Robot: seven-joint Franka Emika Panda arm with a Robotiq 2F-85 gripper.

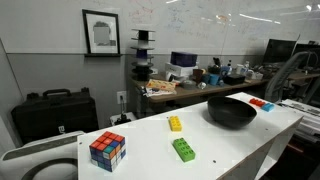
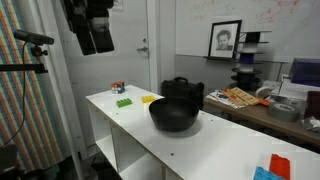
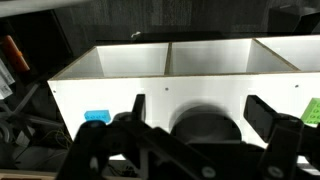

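My gripper is open in the wrist view, its two dark fingers spread wide with nothing held between them. Below and apart from it, a black bowl (image 3: pixel 205 124) sits on the white table, partly covered by the gripper body. The same bowl (image 1: pixel 231 112) shows whole in exterior view 1. A green brick (image 1: pixel 183 150) lies nearer that camera, with a yellow brick (image 1: pixel 175 124) behind it. On the left stands a multicoloured puzzle cube (image 1: pixel 108 151). In exterior view 2, a red block (image 2: pixel 280 165) and a blue block (image 2: pixel 265 174) lie at lower right.
White open compartments (image 3: pixel 120 62) run along the table's side. Exterior view 2 has the dark arm (image 2: pixel 92 28) raised high at upper left. A back bench (image 2: pixel 270 120) carries assorted items, and a black case (image 1: pixel 55 114) stands behind the table. Bare tabletop surrounds the bowl.
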